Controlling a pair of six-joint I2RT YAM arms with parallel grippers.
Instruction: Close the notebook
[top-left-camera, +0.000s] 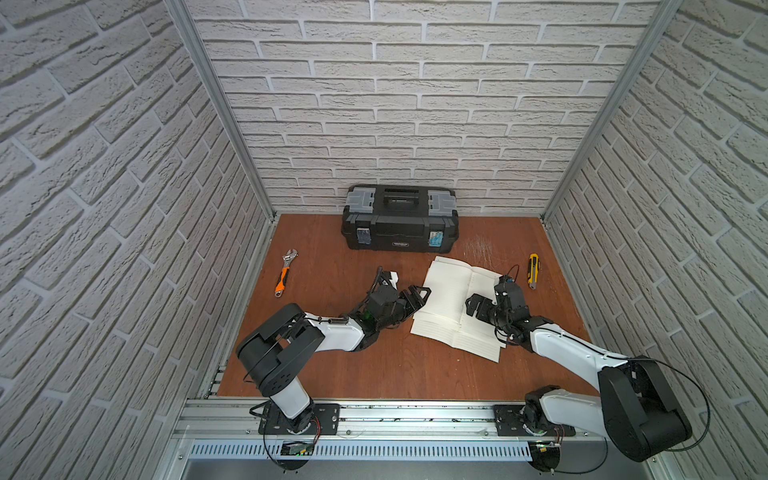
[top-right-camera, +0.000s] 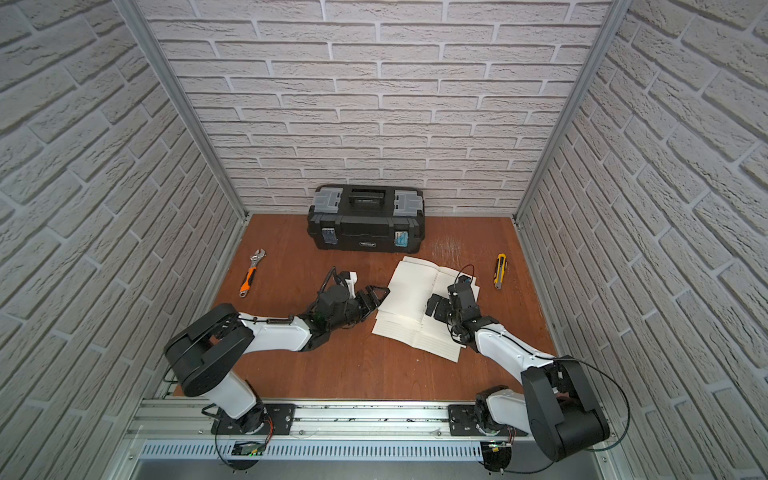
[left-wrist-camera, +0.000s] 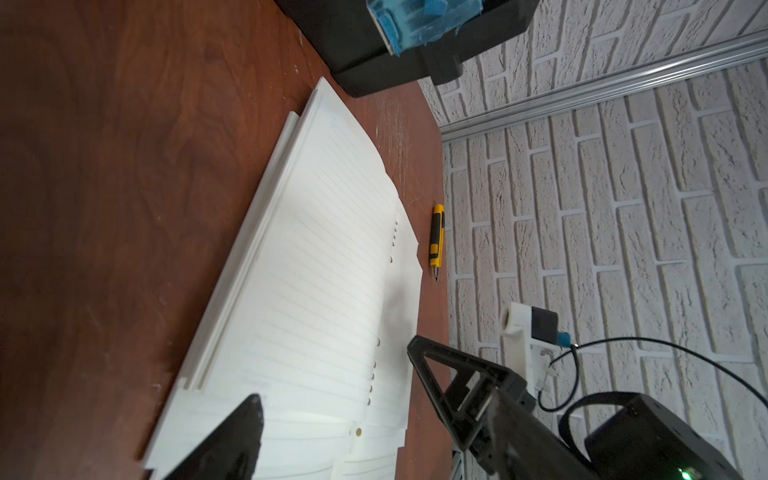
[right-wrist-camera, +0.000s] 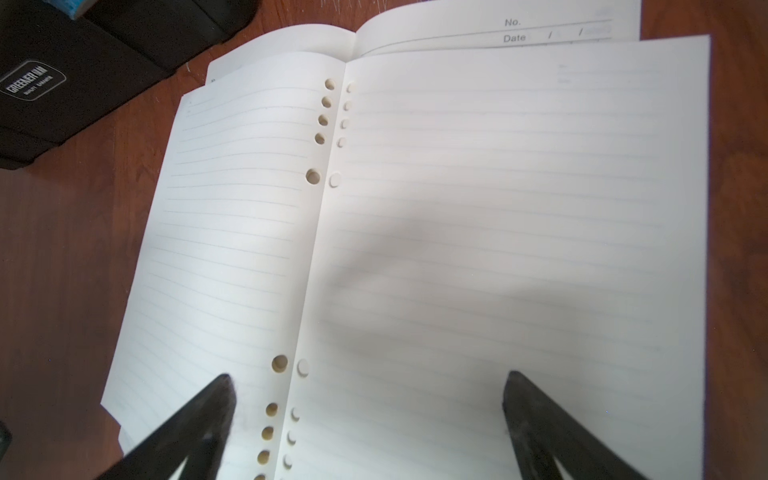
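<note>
The notebook (top-left-camera: 444, 288) lies spread on the table, white lined pages up, with punched holes along its middle fold (right-wrist-camera: 308, 240). At its left edge is my left gripper (top-left-camera: 424, 296), its fingers apart; in the left wrist view the notebook (left-wrist-camera: 312, 264) fills the space ahead of them, and no page shows held. Over the right-hand page hangs my right gripper, fingers spread wide with only paper visible beyond. Whether either gripper touches the paper cannot be told.
A black toolbox (top-left-camera: 400, 232) stands at the back, behind the notebook. An orange wrench (top-left-camera: 285, 272) lies far left, and a yellow cutter (top-left-camera: 533, 272) lies right of the notebook. Front-middle table is clear.
</note>
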